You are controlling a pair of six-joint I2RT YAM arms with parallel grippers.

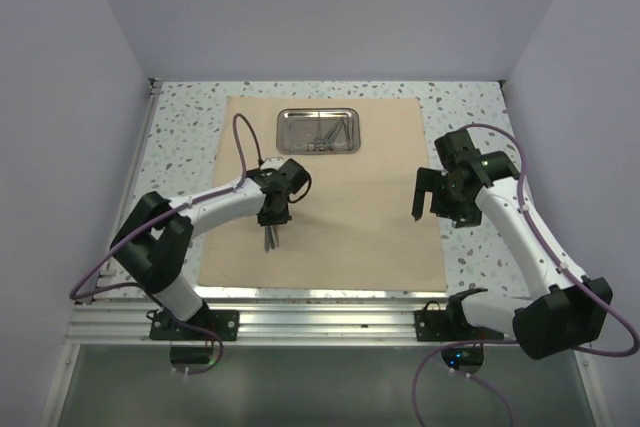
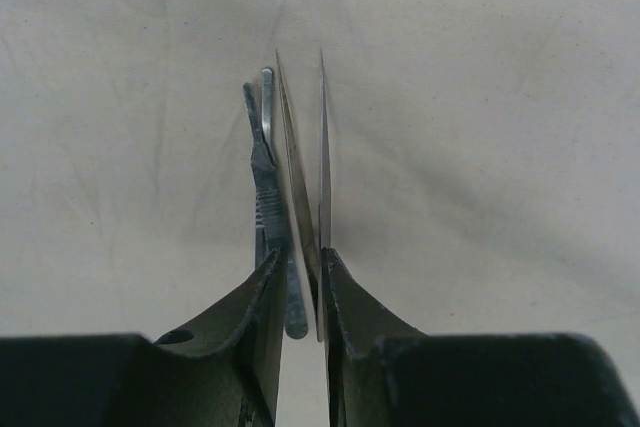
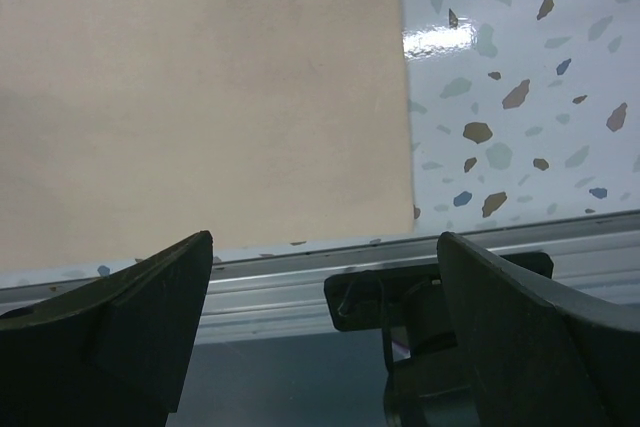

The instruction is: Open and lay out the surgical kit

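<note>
On the beige cloth, left of centre, several slim instruments lie side by side, partly hidden under my left gripper in the top view. The left wrist view shows two scalpel handles and one pair of pointed tweezers, roughly parallel. My left gripper is partly open there, a narrow gap between its fingertips, over the instruments' near ends. One tweezer runs close along the right finger; contact cannot be made out. My right gripper stands wide open and empty above the cloth's right edge.
A metal tray at the back of the cloth holds several more instruments, some with finger rings. Speckled tabletop borders the cloth. The cloth's middle and right are bare.
</note>
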